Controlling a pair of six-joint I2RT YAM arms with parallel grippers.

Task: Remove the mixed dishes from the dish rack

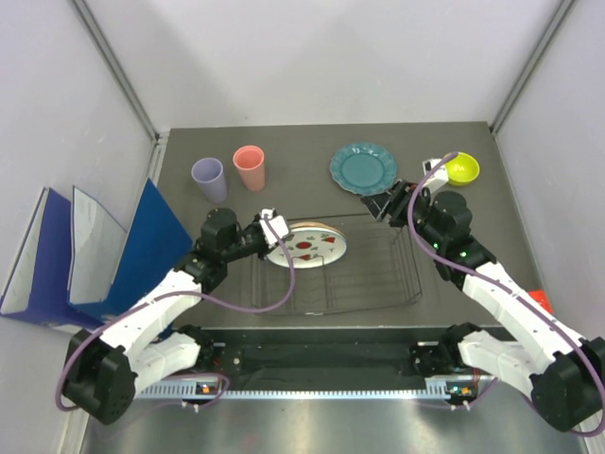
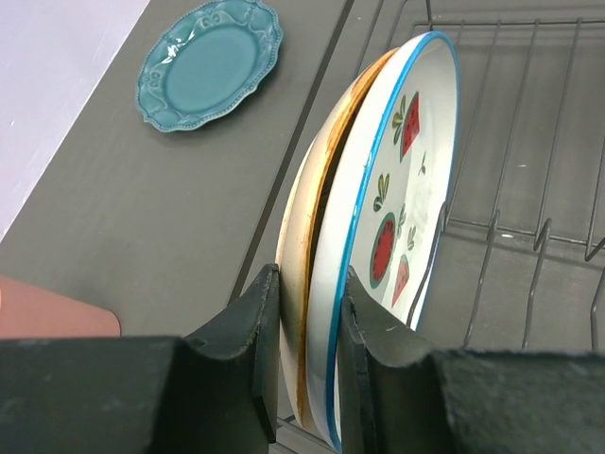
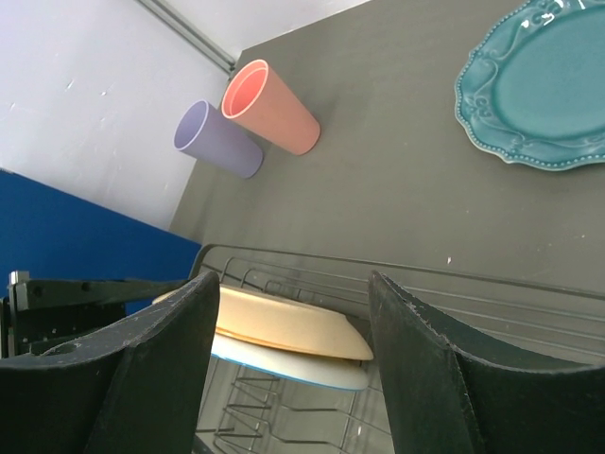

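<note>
In the wire rack (image 1: 378,284), a white plate with watermelon print and blue rim (image 2: 397,189) stands on edge against a tan-rimmed dish (image 2: 317,189). My left gripper has its fingers on either side of both dishes at their left edge. My right gripper hangs open over the rack's right part, nothing between its fingers in the top view; its wrist view shows the stacked dishes further off behind the gap.
A teal plate (image 1: 363,168), yellow bowl (image 1: 462,171), pink cup (image 1: 250,165) and purple cup (image 1: 209,178) stand behind the rack. Blue panels (image 1: 132,255) are at the left, a red object (image 1: 539,301) at the right.
</note>
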